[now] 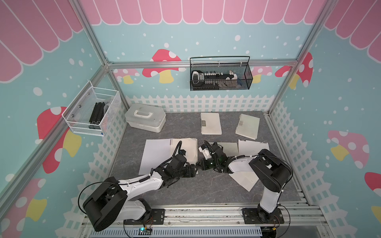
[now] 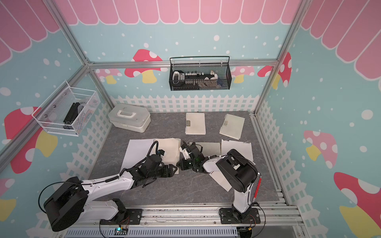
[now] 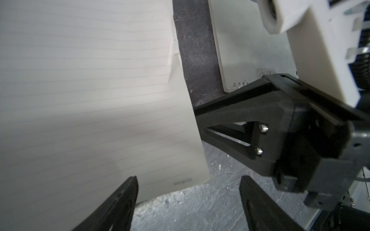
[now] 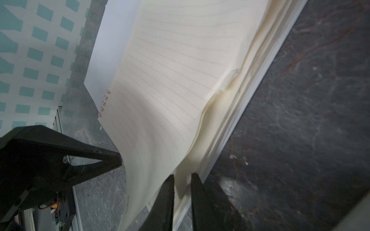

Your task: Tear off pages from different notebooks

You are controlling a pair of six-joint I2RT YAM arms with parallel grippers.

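Observation:
A spiral notebook lies open at centre left, with a plain white side [image 1: 154, 155] and a lined cream page [image 1: 188, 146]. In the right wrist view the top lined page [image 4: 169, 80] bows up from the stack along its free edge, its near corner bent upward. My right gripper is at this edge, fingers a narrow gap apart, with no sheet clearly between them. Over the same page's near corner, my left gripper stands wide open. The grippers are close together; the right one's black finger [image 3: 239, 127] reaches the page edge in the left wrist view.
A second open notebook [image 1: 252, 146] and a white sheet [image 1: 246, 181] lie partly under the right arm. Two closed notebooks, one cream [image 1: 211, 123] and one pale green [image 1: 248, 126], sit at the back. A grey box [image 1: 146, 119] stands back left. The front middle table is clear.

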